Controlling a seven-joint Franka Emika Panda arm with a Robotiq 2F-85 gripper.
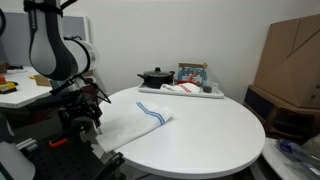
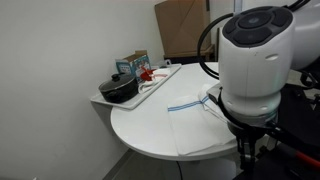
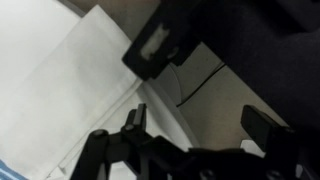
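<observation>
A white cloth with blue stripes lies spread over the near left part of the round white table. In exterior view 2 the cloth reaches the table's edge close to my gripper. Low at the left edge of the table, my gripper stands open. From the wrist, the gripper shows its fingers wide apart, with the floor and a thin cable between them. The cloth's corner and edge lie on the left side of that view, by the left finger. Whether they touch cannot be told.
At the back of the table a tray holds a dark lidded pot, a red and white cloth and a box. The table's middle and right are clear. Cardboard boxes stand behind at the right.
</observation>
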